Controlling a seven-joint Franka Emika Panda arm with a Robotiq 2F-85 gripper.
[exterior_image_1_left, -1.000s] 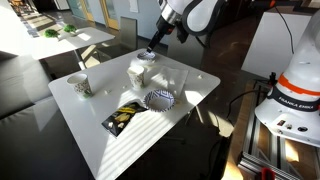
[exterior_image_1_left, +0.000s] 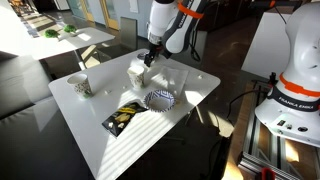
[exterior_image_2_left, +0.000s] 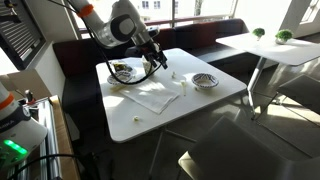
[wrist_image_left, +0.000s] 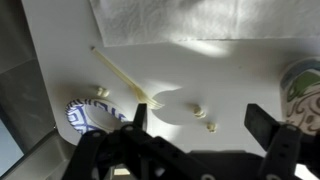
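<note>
My gripper stands open in the wrist view, fingers wide apart, nothing between them but the white table below. Small yellowish crumbs (wrist_image_left: 197, 110) lie on the table in line with the gap. A pale yellow fork (wrist_image_left: 125, 76) lies to the left of them. Left of the fingers sits a blue-patterned bowl (wrist_image_left: 78, 116), and a patterned cup or bowl (wrist_image_left: 301, 92) is cut off at the right edge. A white cloth (wrist_image_left: 200, 18) spans the top. In exterior view 1 the gripper (exterior_image_1_left: 151, 57) hangs over the far side of the table.
On the white table (exterior_image_1_left: 100, 135) are a black snack bag with yellow print (exterior_image_1_left: 123, 117), a patterned bowl (exterior_image_1_left: 160, 100), a cup (exterior_image_1_left: 80, 84) and another cup (exterior_image_1_left: 137, 74). The near-left tabletop is bare. A second table (exterior_image_2_left: 275, 50) with plants stands apart.
The arm has come down and left over the table's far side. The bowl there is still visible. Tabletop objects look unmoved.
</note>
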